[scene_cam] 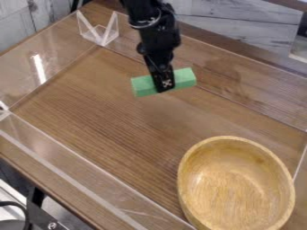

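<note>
My black gripper (163, 74) hangs down from the top of the camera view, shut on a light green rectangular block (149, 85). The block is held above the wooden tabletop (102, 135), slightly tilted, in the upper middle of the view.
A round pale tan bowl (235, 189) sits at the lower right. A clear plastic piece (100, 32) stands at the upper left. A wall borders the table at the back, and clear panels edge the left side. The middle of the table is bare.
</note>
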